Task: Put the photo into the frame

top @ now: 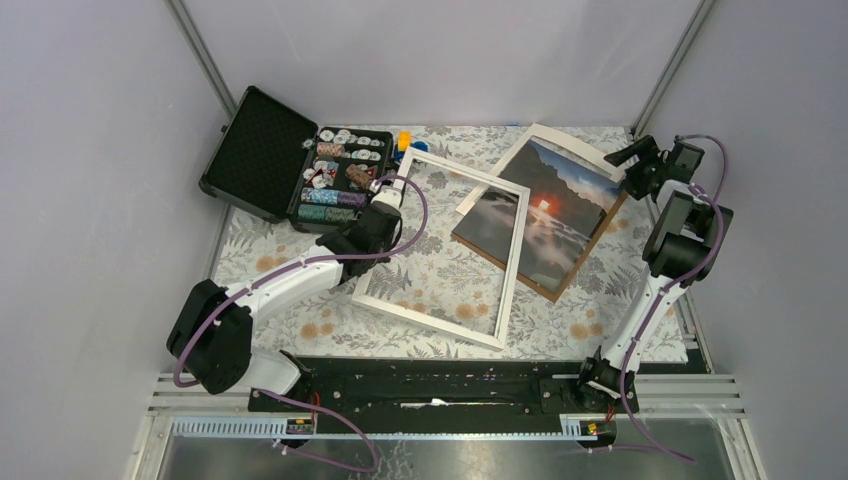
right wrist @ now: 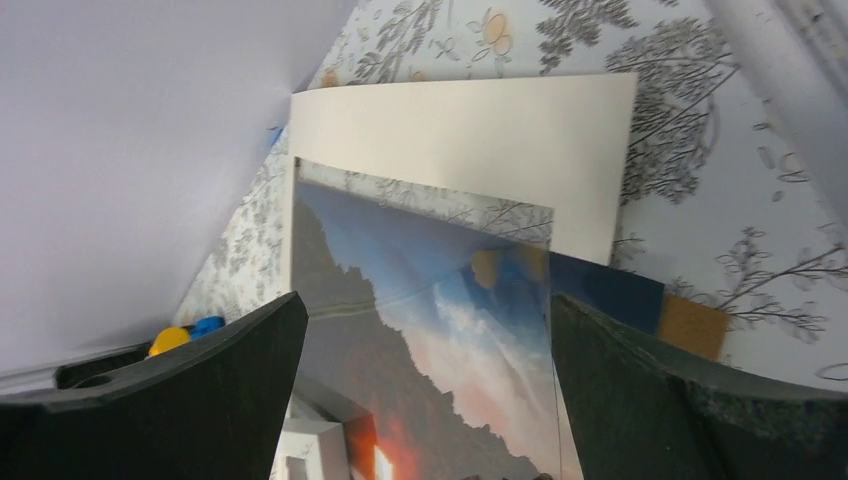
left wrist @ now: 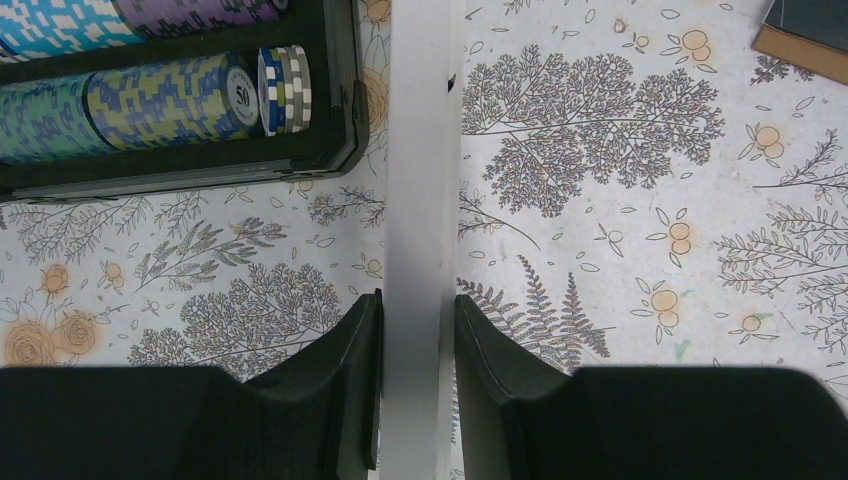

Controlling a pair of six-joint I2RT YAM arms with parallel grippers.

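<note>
A white picture frame (top: pixel 515 255) lies tilted on the patterned table, empty and showing the cloth through it. My left gripper is shut on the frame's left bar (left wrist: pixel 422 150), one finger on each side. To the right lies the dark sunset photo (top: pixel 550 215) on a brown backing board (top: pixel 583 255), partly overlapped by the frame's right side. An off-white sheet (right wrist: pixel 470 120) sticks out at their far end. At the photo's far right corner, my right gripper stands open. The photo shows below and between its fingers, not visibly held.
An open black case (top: pixel 340 180) of poker chips stands back left, near the frame's bar. A yellow and blue item (top: pixel 405 147) sits beside it. Walls close in the back and right. Bare cloth lies right of the photo.
</note>
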